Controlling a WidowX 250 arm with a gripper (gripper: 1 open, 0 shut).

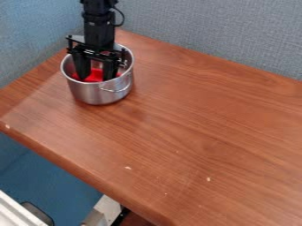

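Note:
A steel pot (109, 90) with side handles stands at the back left of the wooden table. My black gripper (98, 65) reaches down into it from above, its fingers inside the rim. Something red (92, 76) lies in the pot around the fingertips. Whether the fingers are open or shut on it is hidden.
The table (200, 132) is bare to the right and in front of the pot. Grey padded walls rise behind and to the left. A blue floor and some metal and white fixtures show beyond the near left edge.

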